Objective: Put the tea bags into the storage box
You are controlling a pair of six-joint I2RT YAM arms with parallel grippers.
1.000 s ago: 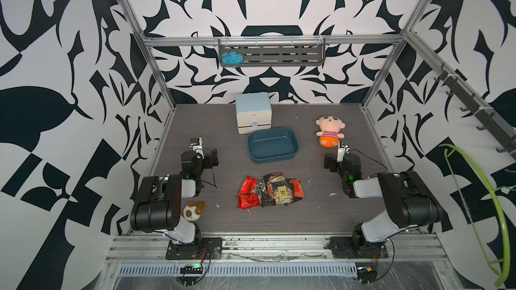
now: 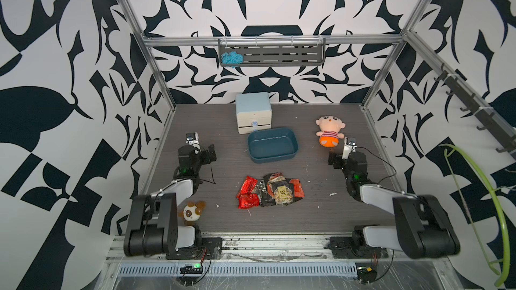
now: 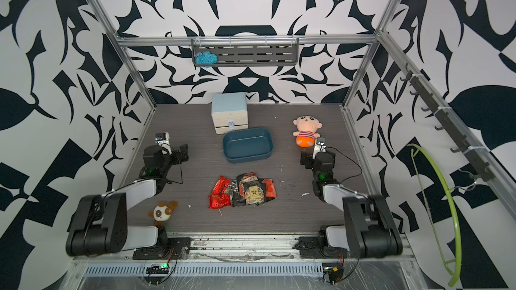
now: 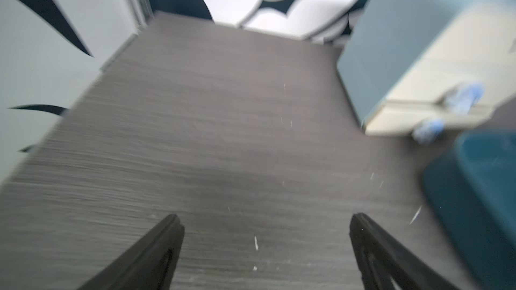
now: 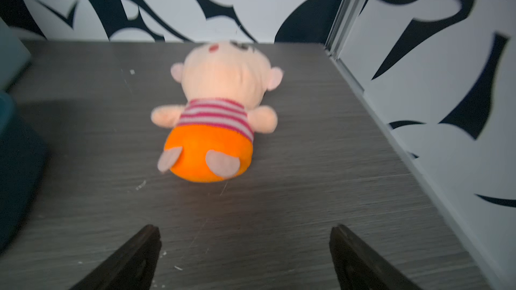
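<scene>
Several tea bags (image 2: 282, 190) in red, black and gold wrappers lie in a cluster on the table, in front of the storage box (image 2: 273, 159), a dark teal open tray with nothing in it. To the left of the box, my left gripper is above bare table, open and empty. On the other side my right gripper is likewise open, with only table between its fingers, just in front of a plush doll. Both grippers are well apart from the tea bags, which neither wrist view shows.
Behind the box stands a small blue and cream drawer cabinet (image 2: 253, 112). The plush doll (image 5: 215, 129) with orange trousers lies at the back right. A brown and white plush toy (image 2: 192, 211) sits beside the left arm. Table around the tea bags is clear.
Both arms have shifted: the left gripper slightly left and back, the right gripper slightly right and back, their forearms swinging outward. Tea bags and box have not moved.
</scene>
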